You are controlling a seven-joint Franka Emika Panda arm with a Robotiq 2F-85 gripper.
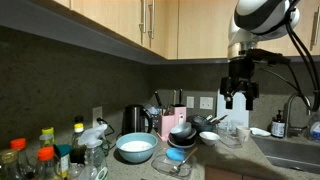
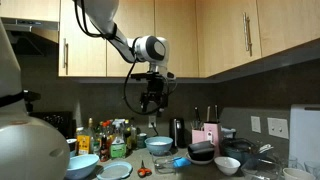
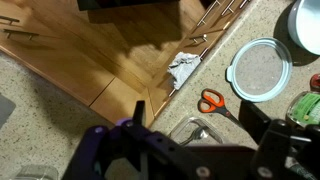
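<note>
My gripper [image 1: 239, 102] hangs in the air above the kitchen counter, pointing down, its fingers apart with nothing between them. From the wrist view, the open gripper looks down over the counter's edge. Orange-handled scissors [image 3: 212, 101] lie on the counter below, near a round, pale-rimmed lid or plate [image 3: 262, 70]. A clear container [image 3: 190, 128] is partly hidden by the gripper body. The blue bowl [image 1: 136, 148] stands on the counter, well away from the gripper.
Several bottles [image 1: 45, 155] crowd one end of the counter. A black kettle [image 1: 138, 120], a pink knife block [image 1: 168, 122] and stacked dark pans [image 1: 181, 134] stand along the back. Upper cabinets [image 2: 189, 40] hang near the arm. A crumpled white cloth [image 3: 184, 67] lies by the cabinet fronts.
</note>
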